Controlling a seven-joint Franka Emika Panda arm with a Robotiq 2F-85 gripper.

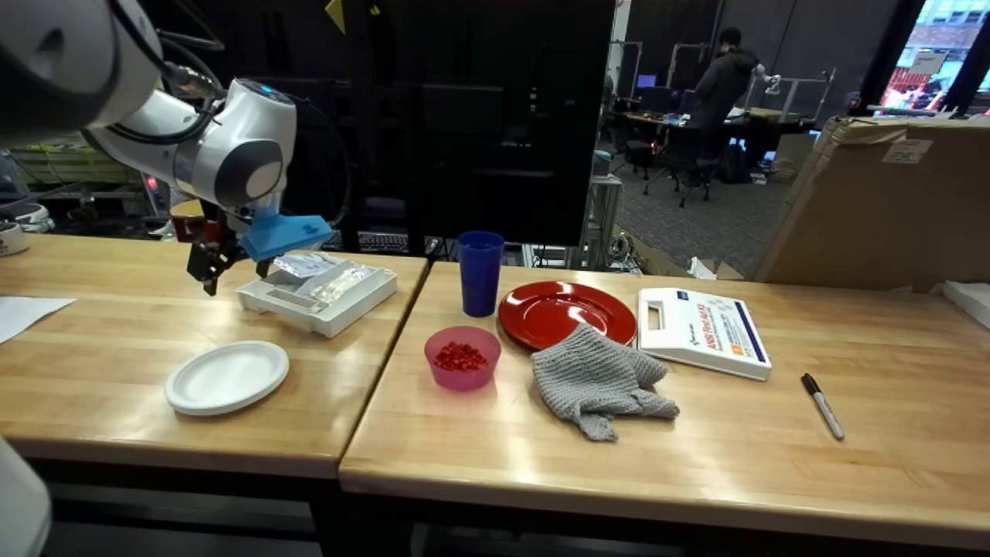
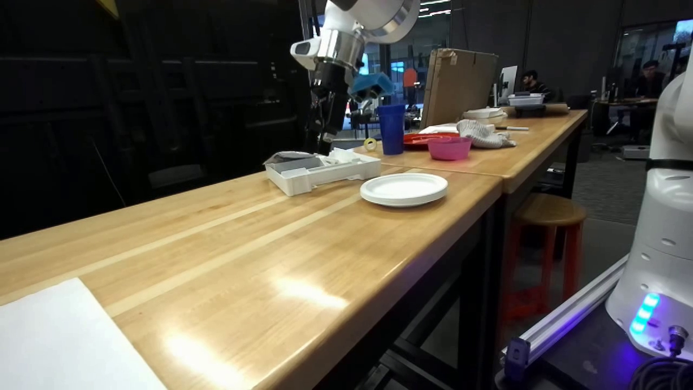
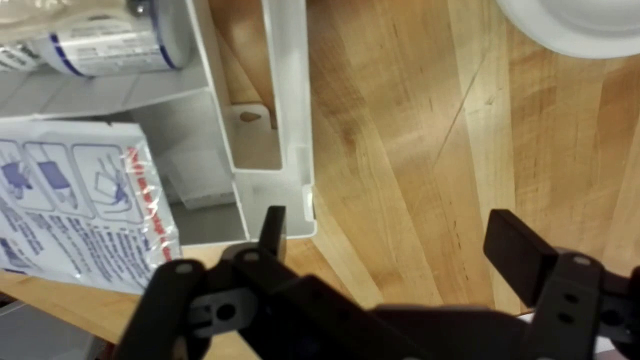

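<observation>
My gripper is open, its two black fingers wide apart with only bare table between them in the wrist view. The left finger [image 3: 273, 231] appears over the near corner of the white open case [image 3: 294, 90]. Inside that case lie a printed white packet [image 3: 72, 204] and a white bottle [image 3: 114, 45]. In exterior view 1 the gripper [image 1: 237, 274] hangs above the table at the left side of the case [image 1: 334, 320]. A white plate [image 1: 227, 377] sits on the table in front of them.
On the right-hand table stand a blue cup [image 1: 480, 274], a pink bowl [image 1: 463, 359] of red bits, a red plate [image 1: 520, 320], a grey cloth [image 1: 599, 381], a white first-aid lid [image 1: 705, 329] and a marker [image 1: 823, 407]. Paper [image 2: 65, 344] lies at the left; bare wood surrounds it.
</observation>
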